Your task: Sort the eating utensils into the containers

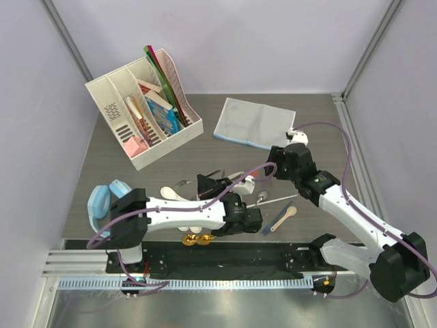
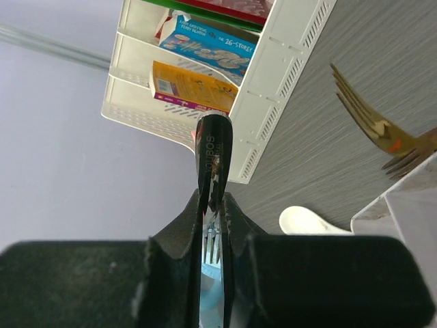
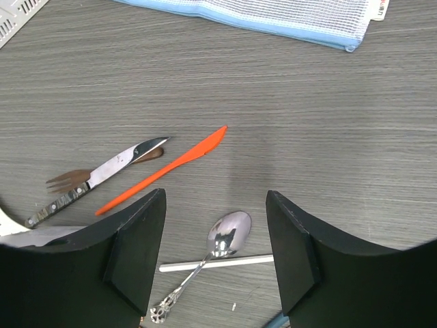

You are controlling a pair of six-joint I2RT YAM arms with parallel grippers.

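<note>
My left gripper is shut on a black-handled fork (image 2: 214, 154), held tilted over sideways above a white container (image 2: 408, 217), which the left arm hides in the top view. My right gripper is open over the table, above a steel spoon (image 3: 228, 232) and a white stick (image 3: 246, 260). Left of it lie an orange knife (image 3: 198, 150), a steel knife (image 3: 116, 164) and a brown fork (image 3: 68, 180). In the top view gold spoons (image 1: 203, 240), a wooden spoon (image 1: 291, 212) and white spoons (image 1: 168, 193) lie around the left arm.
A tilted white organizer (image 1: 160, 143) with boxes stands at the back left. A folded mesh cloth (image 1: 252, 119) lies at the back. Blue objects (image 1: 99, 202) lie at the left edge. The table right of the cloth's near edge is fairly clear.
</note>
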